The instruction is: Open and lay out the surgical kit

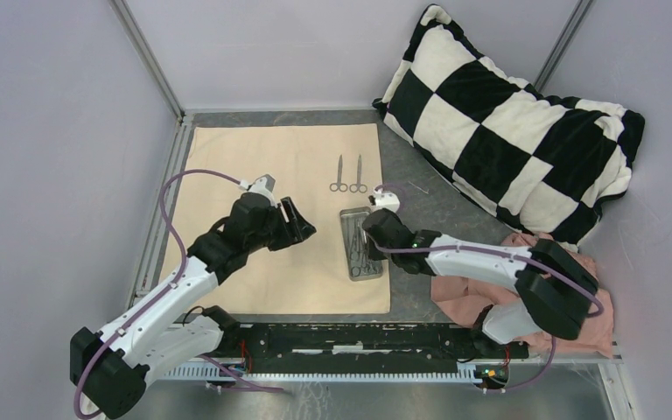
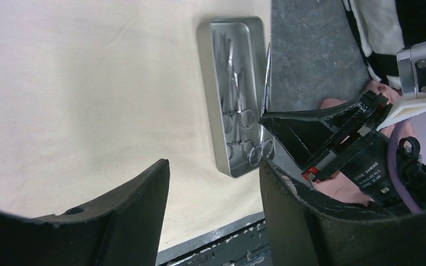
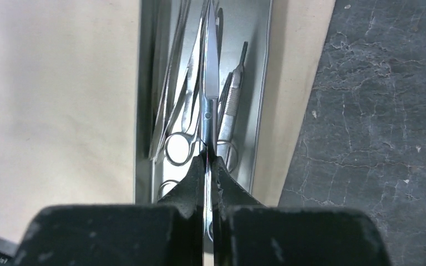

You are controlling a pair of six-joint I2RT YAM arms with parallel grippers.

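A steel tray (image 1: 347, 227) (image 2: 216, 100) of scissors, tweezers and other instruments sits on the cream sheet (image 1: 271, 153). My right gripper is shut on long scissors, held above the tray's right side in the left wrist view. Two scissors (image 1: 339, 175) (image 1: 359, 175) lie side by side on the sheet behind the tray. My left gripper (image 1: 297, 219) stands open over the sheet, left of the tray, with nothing between its fingers.
A checkered cushion (image 1: 512, 131) fills the back right, and pink cloth (image 1: 455, 293) lies at the front right. Grey surface shows right of the sheet; the sheet's left half is clear beneath the left arm.
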